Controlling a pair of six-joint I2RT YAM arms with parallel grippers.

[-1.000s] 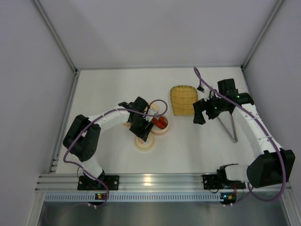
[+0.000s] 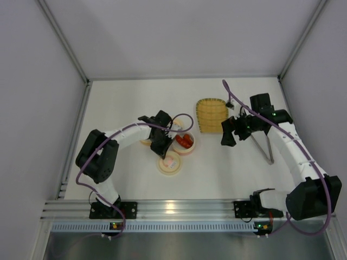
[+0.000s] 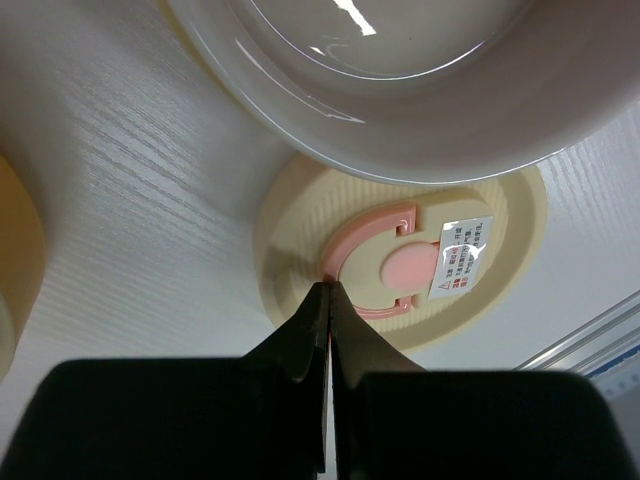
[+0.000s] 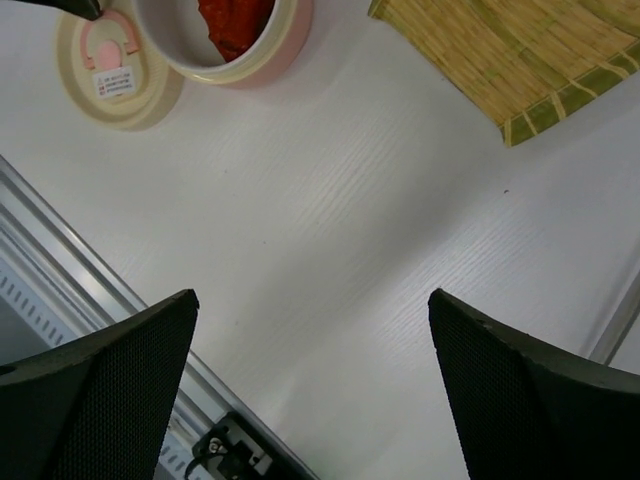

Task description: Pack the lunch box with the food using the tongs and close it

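Observation:
The cream lid with a pink latch (image 3: 480, 265) lies flat on the table, partly covered by a bowl in the left wrist view. My left gripper is shut, its tips together at the rim of the pink latch, with nothing between them and the lid outside. In the top view, the lid (image 2: 170, 164) sits just in front of the pink bowl (image 2: 191, 149), which contains red food (image 2: 184, 141). My right gripper is wide open over bare table, nothing between its fingers.
A woven green-yellow mat (image 2: 212, 115) lies right of the bowl, toward the back. Another cream piece (image 2: 145, 142) is half hidden under the left arm. A metal utensil (image 2: 264, 151) rests near the right arm. The front middle of the table is clear.
The left gripper's fingers have come together from open. My left gripper missed the pink latch on the cream lid and caught nothing. In the top view the lid has shifted slightly to the right. My right gripper has moved a little left and forward.

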